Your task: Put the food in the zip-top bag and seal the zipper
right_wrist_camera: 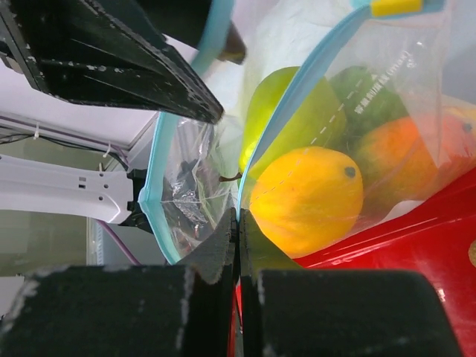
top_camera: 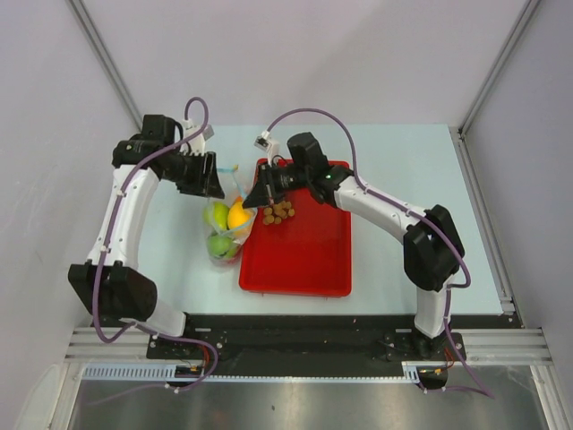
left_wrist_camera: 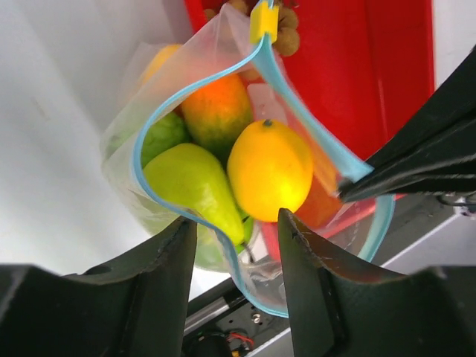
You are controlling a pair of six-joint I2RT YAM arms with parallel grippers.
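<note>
The clear zip bag (top_camera: 231, 229), blue-edged with a yellow slider (left_wrist_camera: 264, 24), holds a yellow fruit (left_wrist_camera: 269, 167), a green pear-shaped fruit (left_wrist_camera: 190, 190) and an orange-green mango (right_wrist_camera: 398, 160). My right gripper is shut on the bag's blue zipper edge at the right side of the opening. My left gripper is part open over the other side of the opening, with the blue edge passing between its fingers. In the top view it sits left of the bag, above it.
A red tray (top_camera: 295, 260) lies right of the bag, with several small brown round items (top_camera: 277, 213) at its upper left. The white table is clear at the far right and lower left.
</note>
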